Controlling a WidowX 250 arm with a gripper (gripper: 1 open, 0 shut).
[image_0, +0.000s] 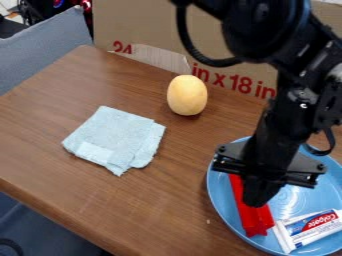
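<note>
My black gripper (261, 180) reaches down from the top right over the blue plate (219, 203), its fingertips low over the red bar-shaped object (251, 215) and hiding its upper part. The fingers look shut; whether they touch the red object, I cannot tell. A Colgate toothpaste box (311, 227) lies at the plate's lower right. Left of the plate, a pale folded cloth (115, 137) rests on the wooden table (94, 200), and a yellow egg-shaped object (187, 95) sits behind it.
A large cardboard box (147, 25) stands along the back of the table. A grey padded surface (40, 55) borders the left edge. The wood left of and in front of the cloth is clear.
</note>
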